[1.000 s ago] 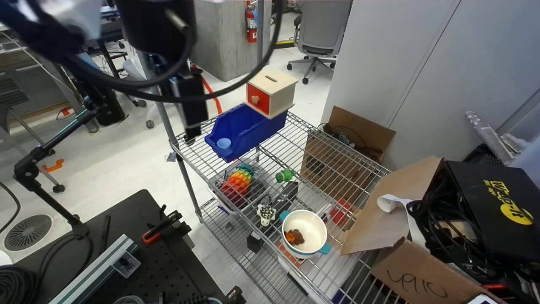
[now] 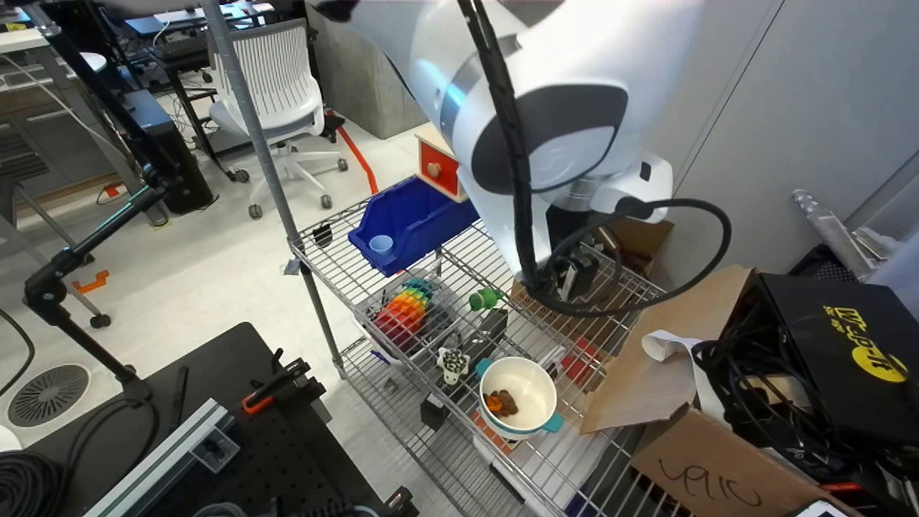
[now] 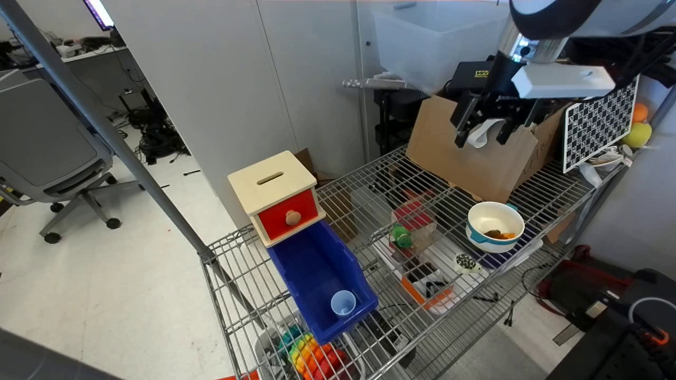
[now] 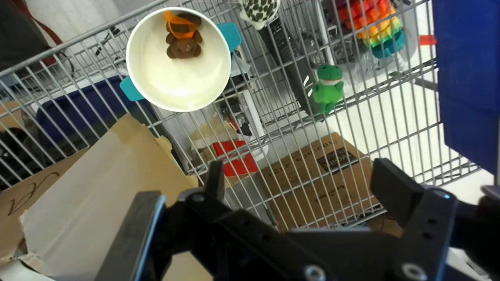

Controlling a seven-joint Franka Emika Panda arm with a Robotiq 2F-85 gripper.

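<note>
My gripper stands open above the wire shelf, its fingers wide apart with shelf, boxes, pot and toys seen below. In exterior view 2 the gripper (image 3: pixel 482 136) hangs in front of the cardboard flap, well above the shelf. A white pot (image 4: pixel 178 84) with teal handles holds a small brown bear figure (image 4: pixel 184 46) with an orange scarf. The green frog figure (image 4: pixel 328 91) lies on the wires, apart from the pot. A white, dark-spotted figure (image 3: pixel 467 263) is beside the pot. The blue bin (image 3: pixel 313 272) holds a light blue cup (image 3: pixel 343 303).
A wooden box (image 3: pixel 279 190) with a red drawer stands at the blue bin's end. An open cardboard box (image 2: pixel 715 465) full of cables borders the shelf near the pot. A checkered board (image 3: pixel 599 120) leans at the shelf's end. Bare wires lie between frog and cardboard flap.
In exterior view 1 the arm has swung from the left, near the blue bin, to the right over the shelf's back. Pot, frog, spotted figure and bin look unmoved.
</note>
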